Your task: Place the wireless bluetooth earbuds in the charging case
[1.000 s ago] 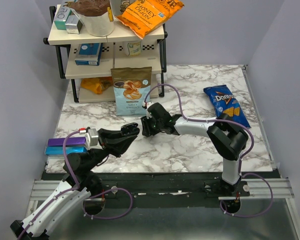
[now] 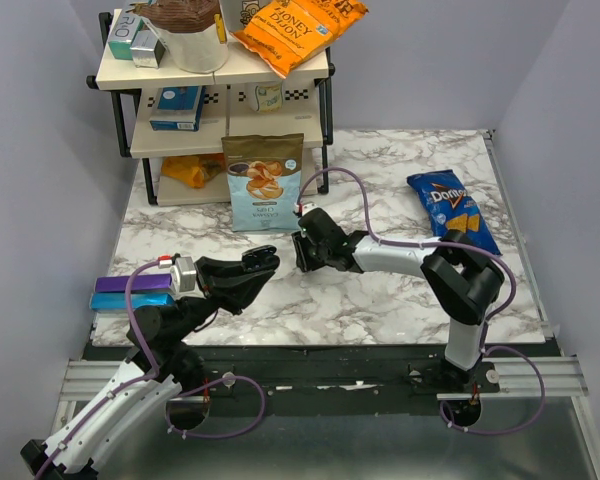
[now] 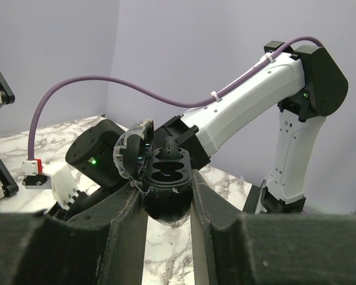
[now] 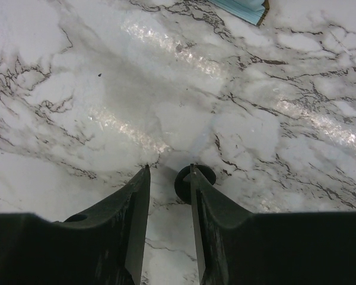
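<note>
In the top view my left gripper (image 2: 258, 268) holds up the black charging case (image 2: 260, 257); in the left wrist view its fingers are shut on that case (image 3: 168, 189), whose lid is open on dark earbud recesses. My right gripper (image 2: 302, 250) is low over the table, right of the case. In the right wrist view its fingers (image 4: 134, 225) are part open, and a small black rounded object (image 4: 204, 173) lies on the marble just beyond the tips, partly behind one finger; whether it is an earbud or a shadowed item I cannot tell.
The shelf rack (image 2: 160, 140) with snacks stands at the back left, a chip bag (image 2: 265, 190) before it. A Doritos bag (image 2: 450, 210) lies at the right, flat boxes (image 2: 130, 283) at the left. Bare marble (image 2: 400, 310) surrounds the right gripper.
My right gripper and forearm have moved slightly to the right in the top view. The left arm and the case it holds have stayed still.
</note>
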